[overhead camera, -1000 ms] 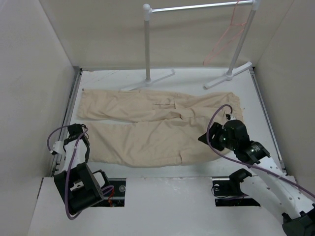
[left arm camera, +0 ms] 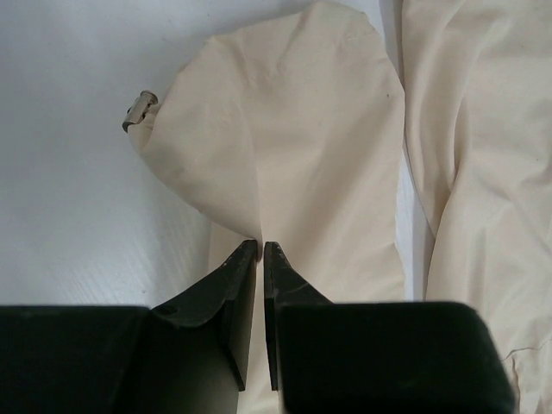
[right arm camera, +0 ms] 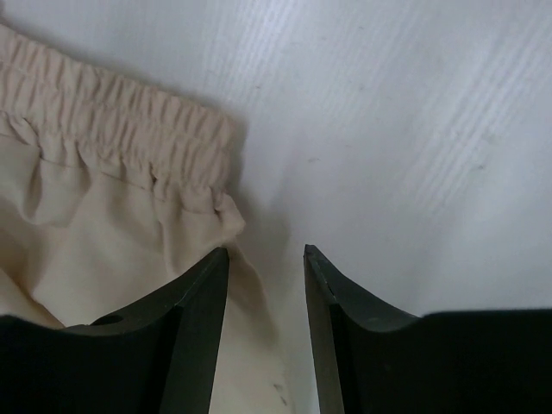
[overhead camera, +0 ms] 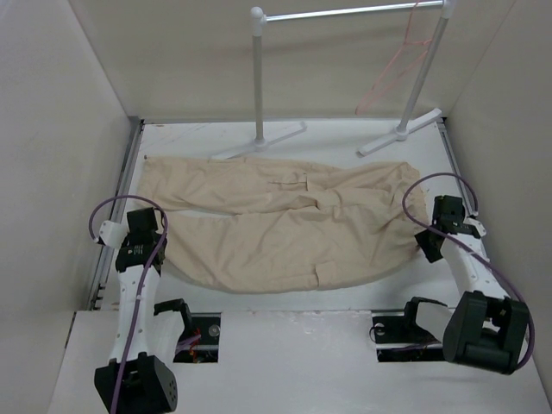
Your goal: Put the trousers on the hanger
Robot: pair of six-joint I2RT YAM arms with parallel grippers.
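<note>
The beige trousers [overhead camera: 285,233] lie spread flat across the table, waistband at the right, legs towards the left. In the left wrist view, my left gripper is shut on a raised fold of the trousers [left arm camera: 319,129] near a leg end; the fold runs into the fingertips. A metal clasp [left arm camera: 140,110] shows at the cloth's edge. My right gripper is open at the waistband's corner. The gathered waistband [right arm camera: 129,121] ends close to its left finger [right arm camera: 207,285], and bare table shows between the fingers. A pink hanger [overhead camera: 405,56] hangs from the rack.
The white rack [overhead camera: 259,95] stands behind the trousers, its right foot [overhead camera: 399,134] resting on the table. Walls close in the table on both sides. A clear strip of table [overhead camera: 259,302] runs in front of the cloth.
My right gripper has moved from over the trousers to the right, beside the waistband's end. The left one has moved up, to the right and toward the back, lifting the leg end. The trousers lie much the same except at the near leg's end, where the front left corner has been lifted and drawn back.
</note>
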